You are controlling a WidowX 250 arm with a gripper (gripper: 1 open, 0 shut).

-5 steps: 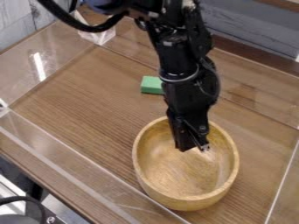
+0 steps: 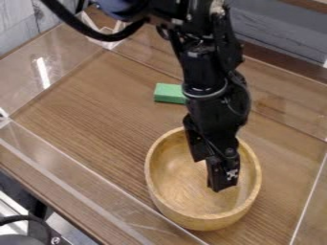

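The black arm reaches down from the top of the camera view, and its gripper [image 2: 217, 170] is low inside a tan round bowl [image 2: 175, 191] on the wooden table. The gripper is open; the arm hides part of the bowl's back and right, and whatever lies between the fingertips is not clearly visible.
A green block [image 2: 169, 93] lies behind the bowl, left of the arm. The wooden table [image 2: 90, 124] is clear to the left and right. Clear edging runs along the left side, and a white object sits at the back left, partly behind a cable.
The gripper has moved downward into the bowl over the last second. The bowl and green block have stayed where they were.
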